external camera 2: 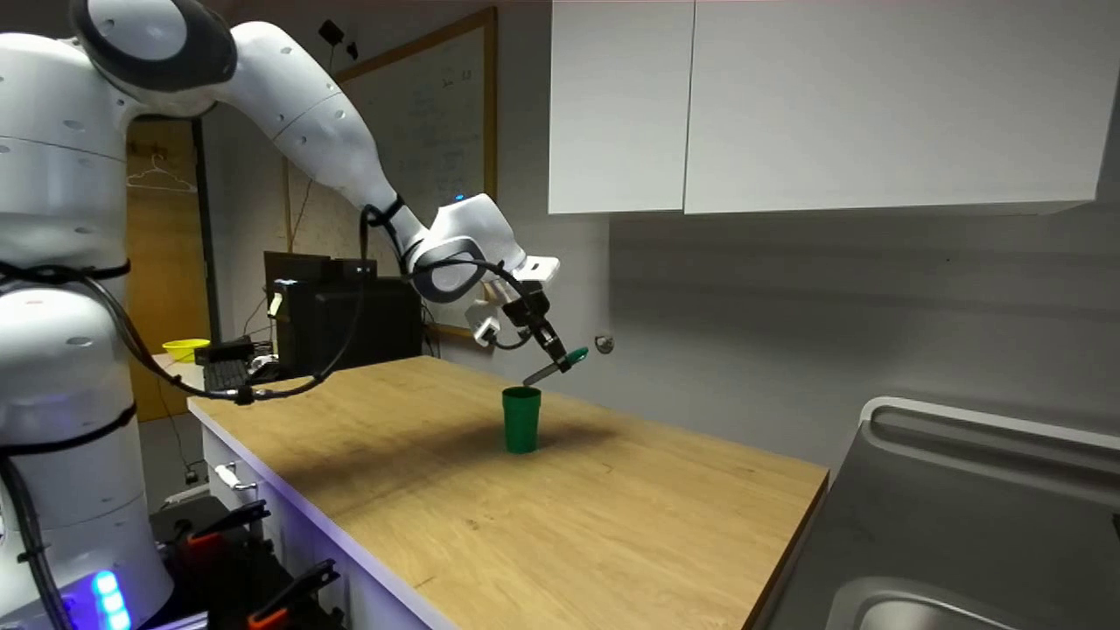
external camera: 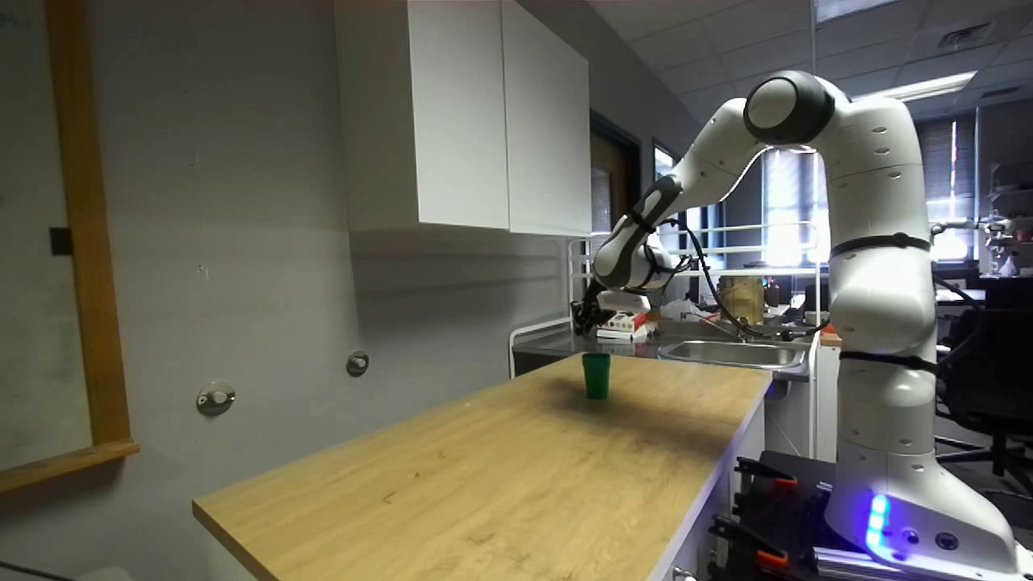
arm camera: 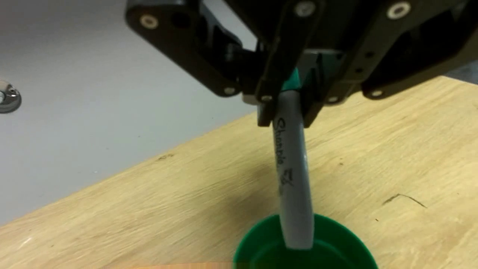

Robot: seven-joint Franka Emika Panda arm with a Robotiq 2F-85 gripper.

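Observation:
In the wrist view my gripper is shut on a grey marker (arm camera: 293,179) with a green end, its lettering reading like "Sharpie". The marker slants down, and its free lower end shows over the opening of a green cup (arm camera: 264,237). In exterior view 2 that green cup (external camera 2: 521,422) stands upright on the wooden table, and the marker (external camera 2: 542,373) hangs tilted just above its rim, close to it. My gripper (external camera 2: 564,362) is up and to the right of the cup there. Exterior view 1 has the gripper (external camera: 583,318) above and behind the cup (external camera: 596,378).
Around the cup the wooden tabletop (external camera: 465,465) is bare. A wall runs along its far side, with white cabinets (external camera 2: 840,105) overhead. Beyond one end of the table lies a metal sink (external camera: 731,353), with small boxes (external camera: 625,324) beside it.

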